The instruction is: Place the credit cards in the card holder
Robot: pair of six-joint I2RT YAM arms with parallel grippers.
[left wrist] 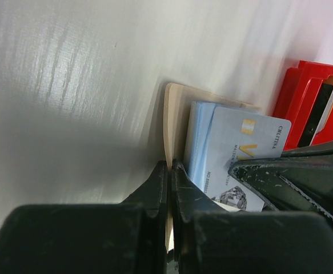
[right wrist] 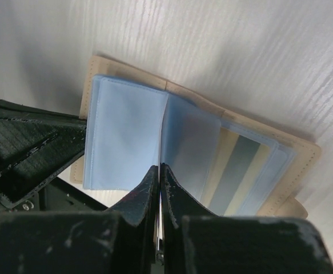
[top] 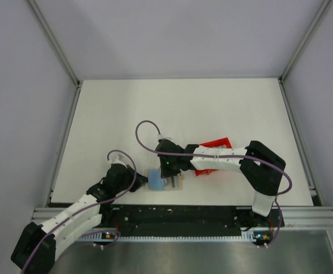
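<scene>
The card holder (top: 177,185) lies open near the table's front edge, with a tan cover and bluish clear sleeves (right wrist: 123,134). My left gripper is shut on the cover's thin tan edge at its left side. Over the holder's middle, my right gripper is shut on a thin pale grey printed card, which stands raised between the left and right pages. On the right-hand page a striped tan and grey card (right wrist: 235,171) shows through the plastic. A pale grey card (left wrist: 243,145) with print appears held between the right fingers in the left wrist view.
A red box (top: 215,142) holding cards stands behind and right of the holder, partly covered by the right arm. The two grippers are close together over the holder. The back and left of the white table (top: 126,108) are clear.
</scene>
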